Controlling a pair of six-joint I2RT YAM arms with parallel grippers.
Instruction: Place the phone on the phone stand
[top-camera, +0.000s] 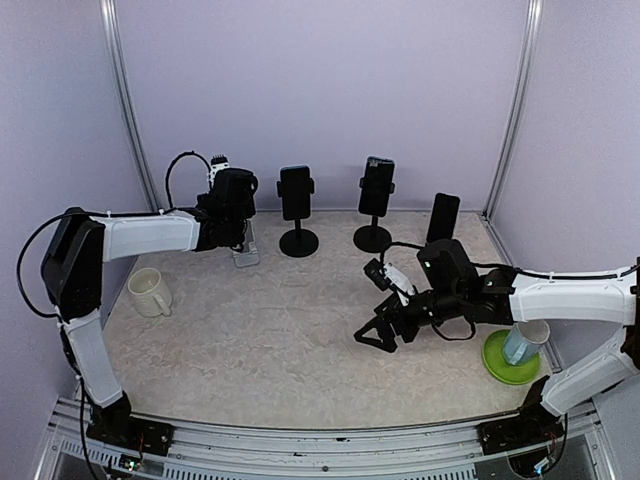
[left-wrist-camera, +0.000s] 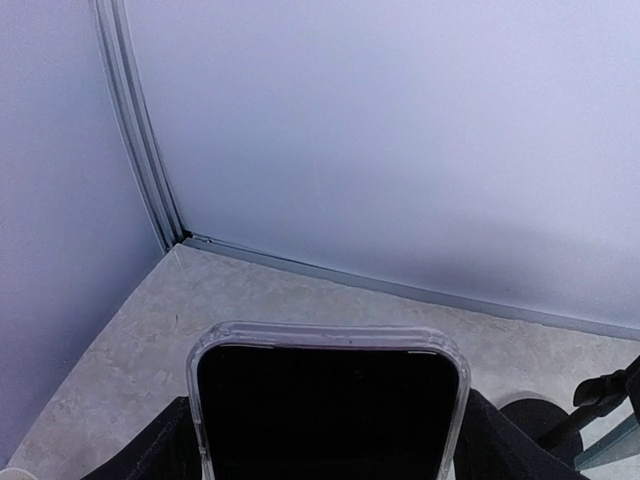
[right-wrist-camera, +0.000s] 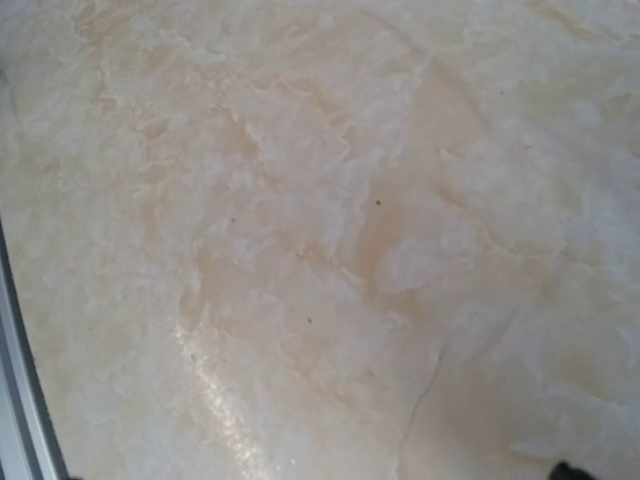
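Note:
A dark phone in a clear case (left-wrist-camera: 325, 410) fills the bottom of the left wrist view, held by my left gripper, which is shut on it. In the top view the left arm's wrist (top-camera: 225, 205) is raised above a light grey stand (top-camera: 246, 255) at the back left, partly hiding it and the phone. Two black stands with upright phones (top-camera: 295, 195) (top-camera: 376, 190) stand along the back, and a dark phone-shaped slab (top-camera: 442, 218) to their right. My right gripper (top-camera: 375, 333) hangs open and empty over the bare table.
A white mug (top-camera: 148, 291) sits at the left; a cup (top-camera: 525, 345) on a green saucer (top-camera: 497, 368) at the right. The middle and front of the table (top-camera: 260, 340) are clear.

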